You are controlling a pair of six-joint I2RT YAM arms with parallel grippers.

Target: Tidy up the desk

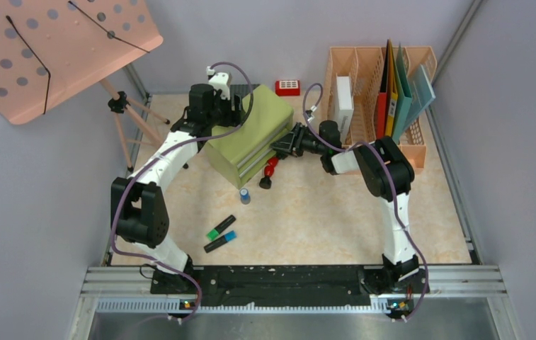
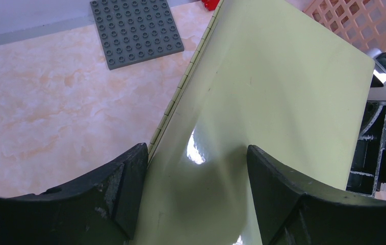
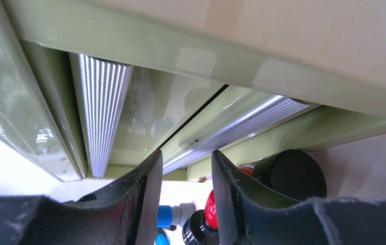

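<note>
A green drawer unit (image 1: 251, 120) lies at the centre of the desk. My left gripper is at its upper left edge, fingers apart on either side of that edge; whether they grip it is unclear. My right gripper stands open at the unit's right face, facing its ribbed silver handles (image 3: 99, 112). Beside it lies a red and black object (image 1: 270, 168). A small blue-topped container (image 1: 244, 197) stands in front of the unit, and two markers (image 1: 220, 241) lie toward the front left.
A pink organizer (image 1: 412, 152) with folders and a white box (image 1: 343, 110) stands at the back right. A red calculator-like block (image 1: 287, 88) and a grey studded plate (image 2: 137, 35) are at the back. A pink stand (image 1: 73, 42) overhangs the left. The front right desk is clear.
</note>
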